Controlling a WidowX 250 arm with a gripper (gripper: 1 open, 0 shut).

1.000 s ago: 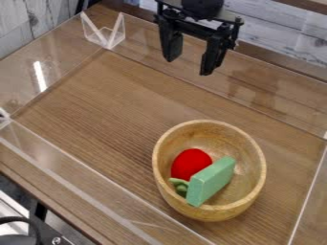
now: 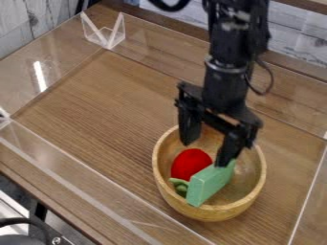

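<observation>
My black gripper (image 2: pixel 205 125) is low over the back part of a yellow bowl (image 2: pixel 255 196), its open fingers pointing down, one at the left and one at the right. Inside the bowl lie a red round object (image 2: pixel 189 164) and a mint green block (image 2: pixel 211 182), with a small green piece at the red object's lower left. Nothing shows held between the fingers.
The wooden tabletop (image 2: pixel 76 124) is clear to the left and right of the bowl. A small white wire-like object (image 2: pixel 105 31) stands at the back left near the table's raised edge. A dark cable shows at the bottom left.
The arm has come forward and down from the back of the table to over the bowl. The bowl and its contents look unmoved.
</observation>
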